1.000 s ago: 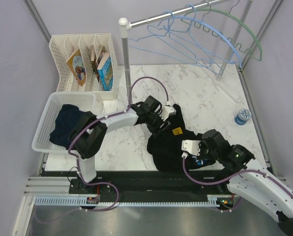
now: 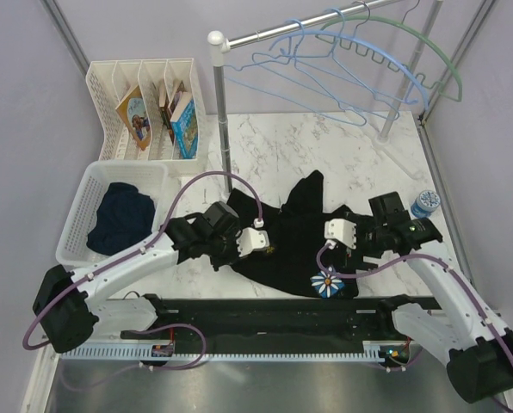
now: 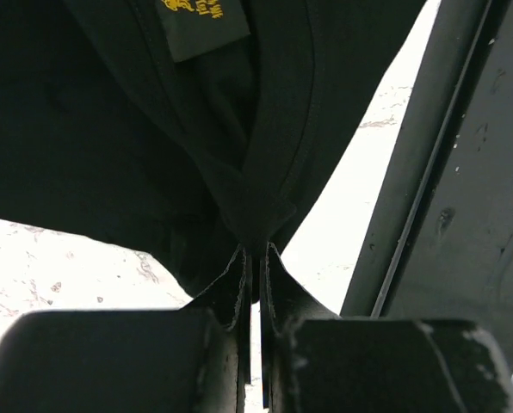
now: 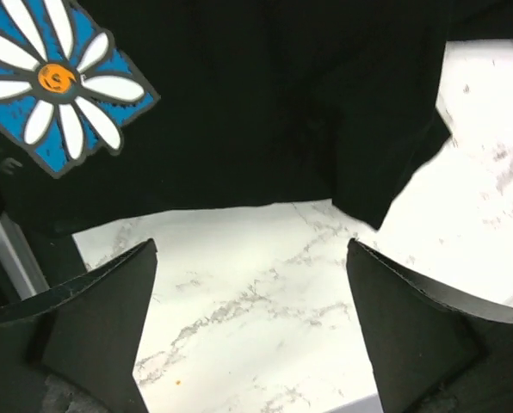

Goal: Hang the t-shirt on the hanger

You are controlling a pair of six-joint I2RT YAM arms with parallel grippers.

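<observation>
The black t-shirt (image 2: 291, 254) lies spread on the marble table, with a blue-and-white flower print (image 2: 327, 284) near the front edge, also large in the right wrist view (image 4: 57, 79). My left gripper is shut on a gathered bit of the shirt, beside a dark label with yellow lettering (image 3: 196, 21). My right gripper is open over bare marble just past the shirt's hem, nothing between its fingers. Several blue and green hangers (image 2: 325, 77) hang on the white-and-metal rail (image 2: 274, 33) at the back.
A white basket (image 2: 71, 228) with dark cloth stands at left, a book rack (image 2: 106, 86) behind it. A blue-lidded can (image 2: 425, 203) sits at the right. The marble behind the shirt is mostly clear; the table's dark front edge (image 2: 239, 310) runs close below.
Over the last second my left arm rose and came forward, spreading the shirt further left. The right arm moved back from the front, and the flower print now lies further left.
</observation>
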